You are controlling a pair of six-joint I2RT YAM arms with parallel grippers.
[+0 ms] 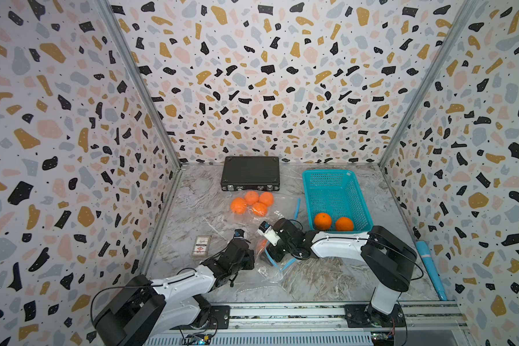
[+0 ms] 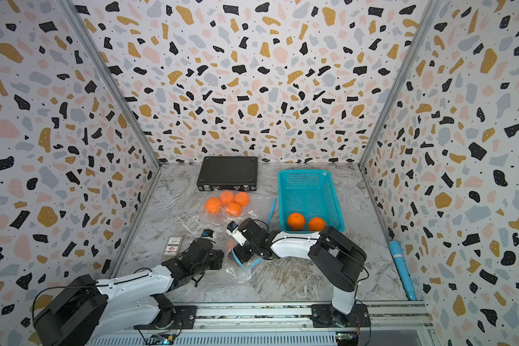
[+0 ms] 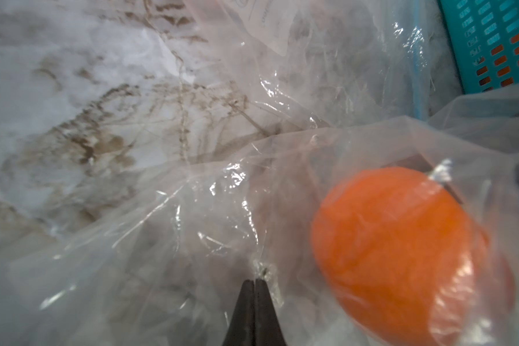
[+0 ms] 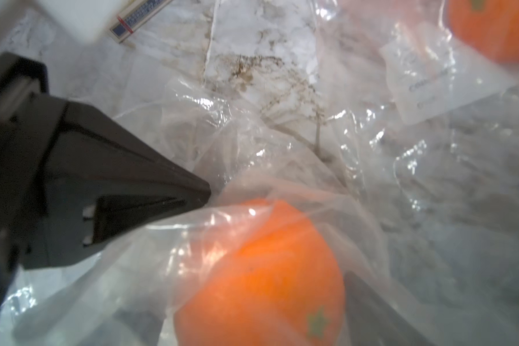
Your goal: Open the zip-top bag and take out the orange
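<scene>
A clear bag with a blue zip strip lies near the table's front. Inside it, an orange shows through the film. My left gripper is shut at the bag's left side; film lies against its tips, but whether any is pinched is unclear. From the right, my right gripper reaches in with its fingers apart on both sides of the orange. Film covers part of the fruit, and I cannot tell whether both fingers press on it. From above, the right gripper hides much of the bag mouth.
Behind lies another clear bag with several oranges, in front of a black case. A teal basket holding two oranges stands back right. A card box lies left; a blue roll is far right.
</scene>
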